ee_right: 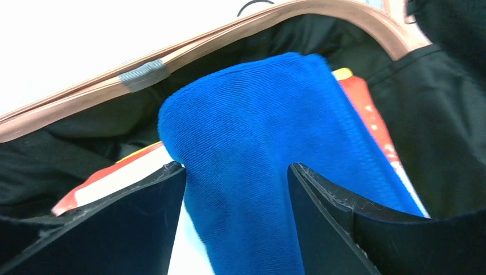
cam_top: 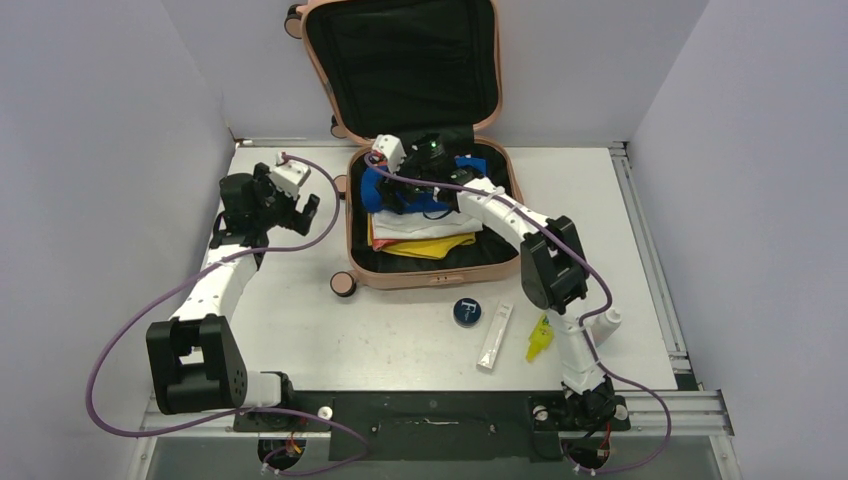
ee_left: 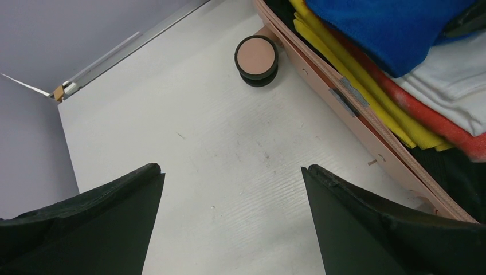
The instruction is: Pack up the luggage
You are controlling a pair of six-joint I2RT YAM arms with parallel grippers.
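The open pink suitcase [cam_top: 445,280] holds folded clothes: a blue cloth [ee_right: 246,114] on top of white [cam_top: 430,225], red and yellow ones [cam_top: 430,248]. My right gripper is over the blue cloth inside the case, part open, its fingers either side of a stretch of that cloth; whether they pinch it I cannot tell. My left gripper stands open with nothing between its fingers, above the table left of the case.
On the table are a navy round tin [cam_top: 467,311], a long pale box [cam_top: 495,336], a yellow tube [cam_top: 540,335] and a white bottle [cam_top: 607,325]. The left table area is mostly clear.
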